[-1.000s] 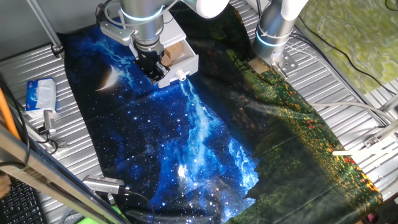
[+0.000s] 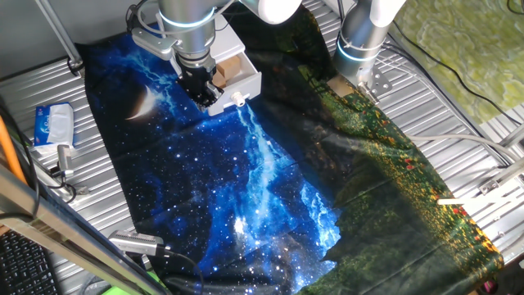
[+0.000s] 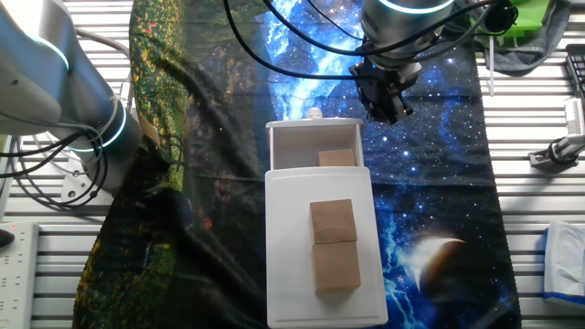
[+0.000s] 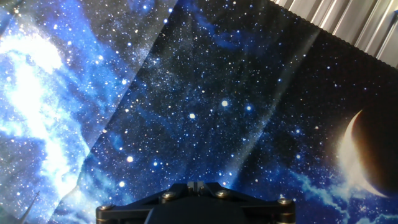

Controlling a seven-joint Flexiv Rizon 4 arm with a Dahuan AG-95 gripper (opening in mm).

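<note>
A white drawer unit point(image 3: 288, 247) stands on the printed cloth, its drawer point(image 3: 294, 144) pulled out. Inside the drawer lies a brown block point(image 3: 336, 158), partly hidden by the unit's top. Two more brown blocks, one point(image 3: 332, 221) touching the other point(image 3: 336, 267), rest on top of the unit. The drawer's front carries a small white knob point(image 2: 238, 99). My black gripper point(image 3: 393, 111) hangs beside the drawer front, apart from it in exterior view 2. In the wrist view the gripper is shut, its fingertips together, with only cloth and a strip of the ribbed table visible beyond them.
Starry cloth point(image 2: 196, 188) lies bare over a wide area in front of the drawer. The base of my own arm point(image 2: 360, 41) stands to the right of the unit in exterior view 1. A blue-and-white packet point(image 2: 54, 126) lies on the ribbed table at left. Black cables point(image 3: 302, 73) cross above the drawer.
My arm, the drawer and the blocks have not visibly moved. Something by the keyboard at the left edge a second ago is out of view now.
</note>
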